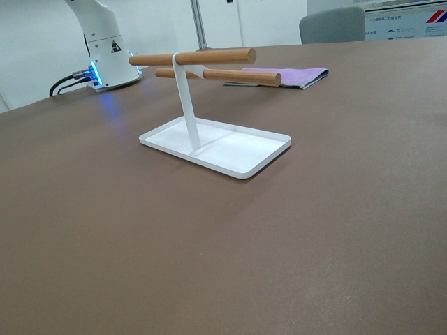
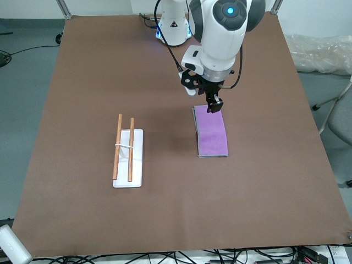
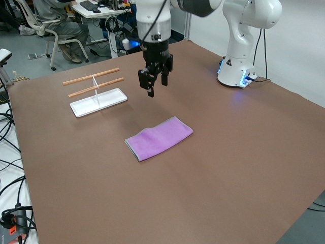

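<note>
A purple folded cloth (image 2: 212, 135) with grey edging lies flat on the brown table, also seen in the right view (image 3: 158, 138). Left of it in the left view stands a small rack: a white tray (image 2: 136, 165) (image 1: 237, 146) carrying two wooden rods (image 2: 131, 151) on white supports. My black gripper (image 2: 214, 106) hangs from the arm at the cloth's top end in the left view; in the right view the gripper (image 3: 157, 86) is above the table behind the cloth, toward the rack. Its fingers are open.
The robot's white base (image 3: 236, 71) stands at the table's back edge. The brown table (image 2: 231, 203) is otherwise clear around the rack and cloth. Cables and equipment lie beyond the table edges.
</note>
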